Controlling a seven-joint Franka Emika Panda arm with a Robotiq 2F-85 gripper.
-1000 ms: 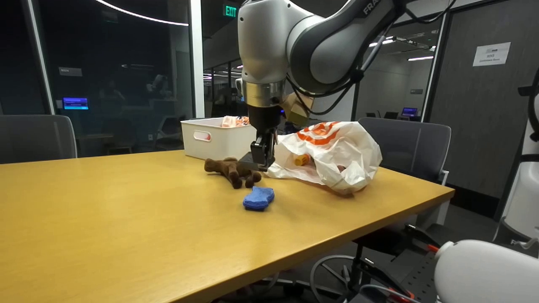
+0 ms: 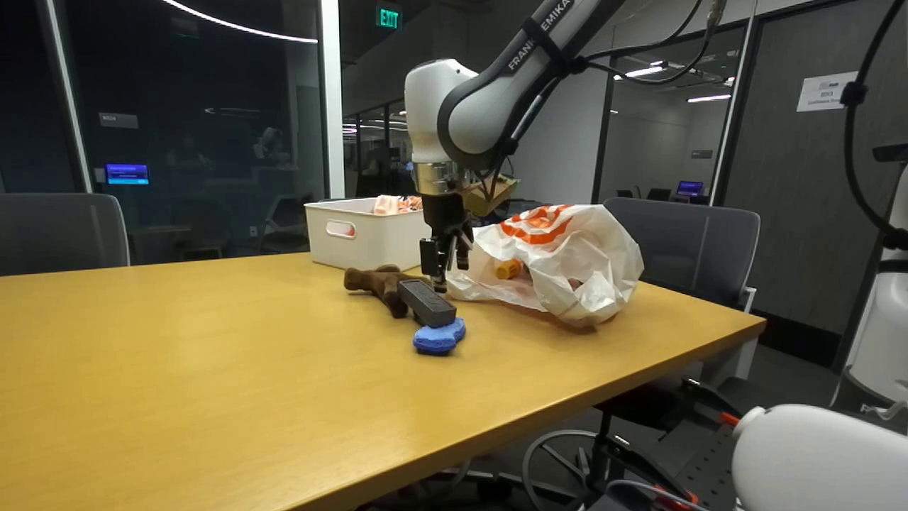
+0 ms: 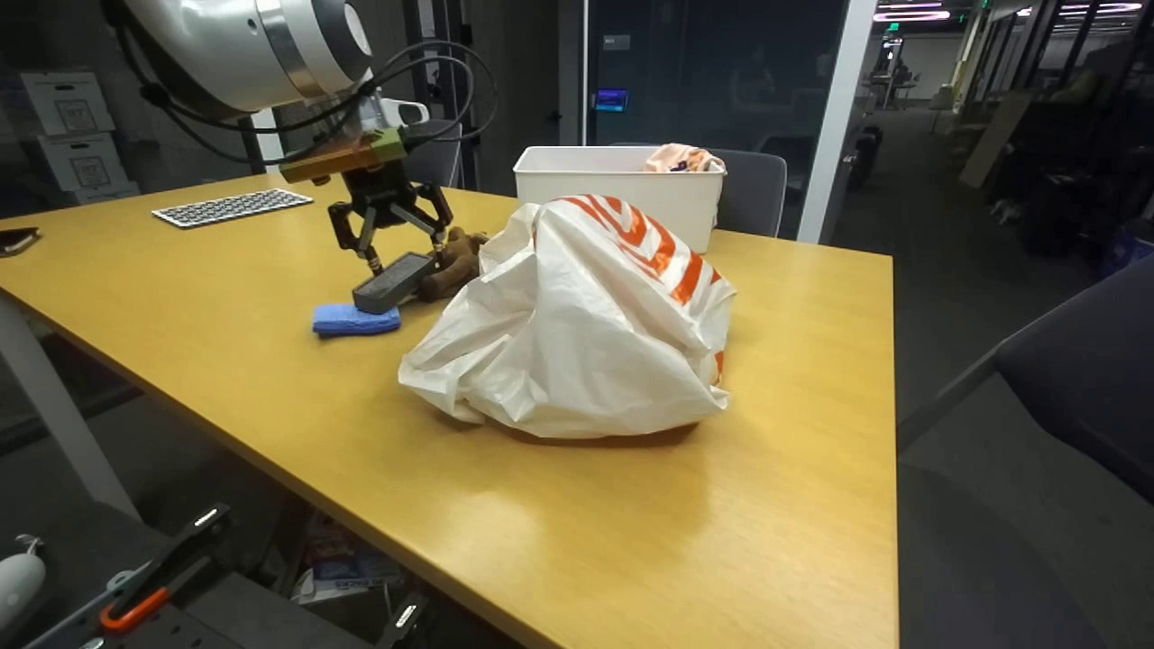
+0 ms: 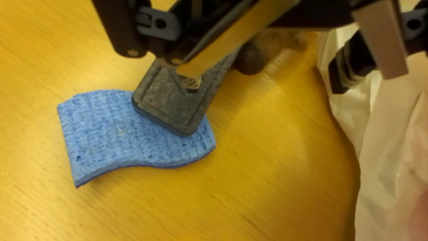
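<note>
A dark grey block like an eraser (image 2: 428,303) lies tilted, one end on top of the blue sponge (image 4: 108,128) and the other beside or against the brown plush toy (image 2: 374,279). In the wrist view the block (image 4: 172,98) overlaps the sponge's upper right corner. My gripper (image 3: 407,256) is open just above and behind the block, its fingers spread wide. One fingertip (image 4: 192,83) appears over the block; the other (image 4: 341,82) is off to the right, by the white plastic bag (image 3: 584,335). The plush is mostly hidden in the wrist view.
The bag with orange print stands close beside the gripper, an orange item (image 2: 508,269) in its mouth. Behind is a white bin (image 3: 617,189) with cloth in it. A keyboard (image 3: 233,206) lies farther off. The table's left part (image 2: 170,366) is clear.
A second ago the block was at the gripper, above the plush and off the sponge. Now it rests on the sponge, which has shifted slightly, and the arm has drawn away from this camera.
</note>
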